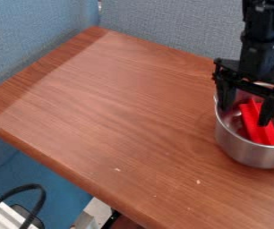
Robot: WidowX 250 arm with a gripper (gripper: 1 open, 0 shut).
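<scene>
A steel pot (241, 152) stands at the right side of the wooden table, with red elongated objects (262, 132) inside it. My black gripper (246, 97) hangs open over the pot, its fingers lowered to about the rim and partly in front of the red objects. Whether it touches them I cannot tell.
The left and middle of the table are clear. Blue-grey padded walls border the back and left. A white object with a black cable lies beyond the table at the lower left.
</scene>
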